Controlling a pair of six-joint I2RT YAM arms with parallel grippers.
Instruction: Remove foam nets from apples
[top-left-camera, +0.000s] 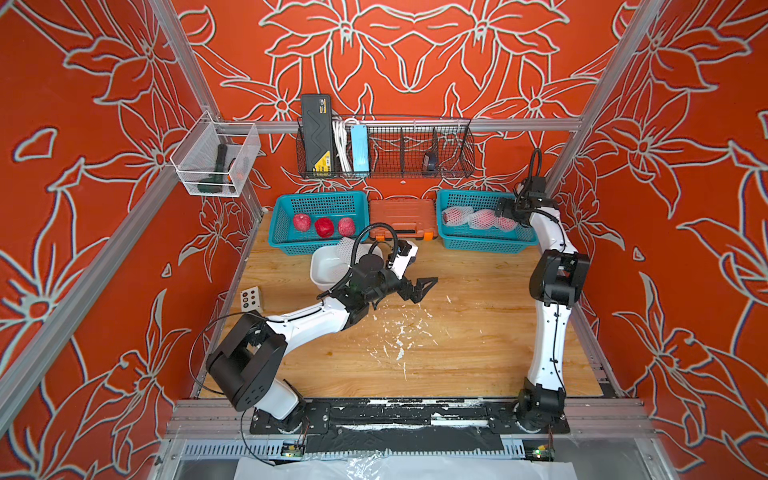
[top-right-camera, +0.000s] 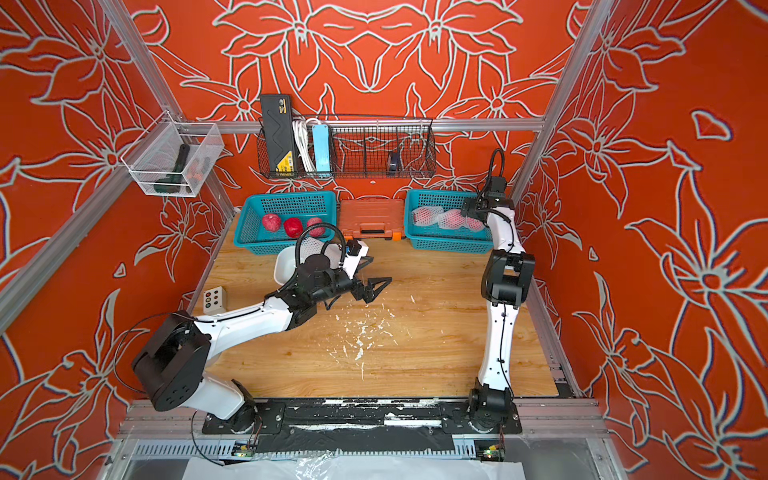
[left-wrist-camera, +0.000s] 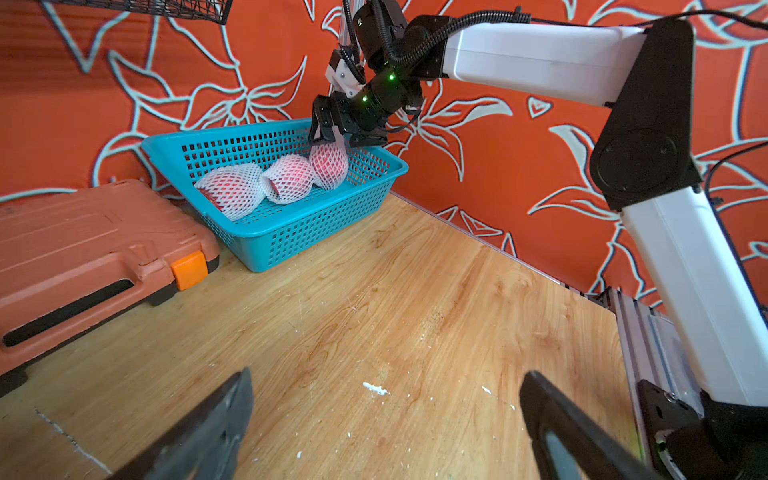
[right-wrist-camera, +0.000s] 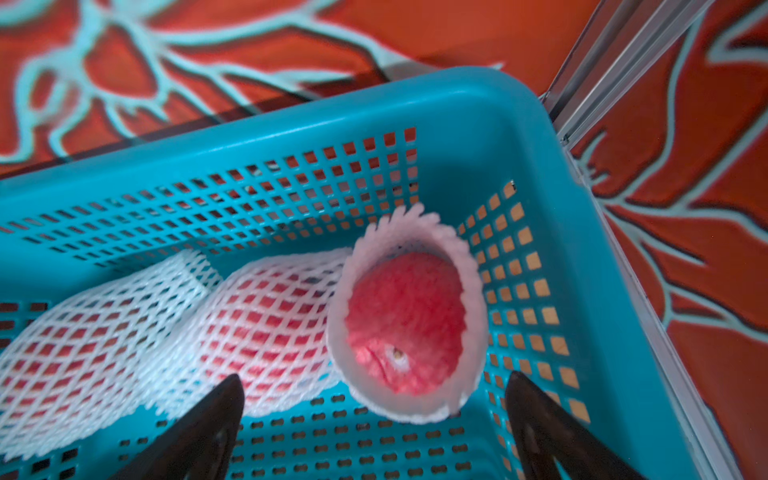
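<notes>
Three red apples in white foam nets lie in the right blue basket (right-wrist-camera: 560, 200): left (right-wrist-camera: 88, 360), middle (right-wrist-camera: 264, 336), and right (right-wrist-camera: 404, 320), whose net opens upward. My open right gripper hangs just over the right apple, nothing gripped. Three bare apples (top-left-camera: 324, 227) sit in the left blue basket (top-left-camera: 280, 240). My open left gripper (top-left-camera: 424, 289) is empty above the table's middle, in front of a white container (top-left-camera: 324, 270) that holds loose white netting (top-left-camera: 345, 248) and is partly hidden by the arm.
An orange case (top-left-camera: 400, 212) lies between the baskets. A wire basket (top-left-camera: 416, 152) and a clear bin (top-left-camera: 204, 164) are mounted above. A button box (top-left-camera: 250, 298) is at the left. The table's front and right middle (top-left-camera: 472, 328) are clear apart from white scraps.
</notes>
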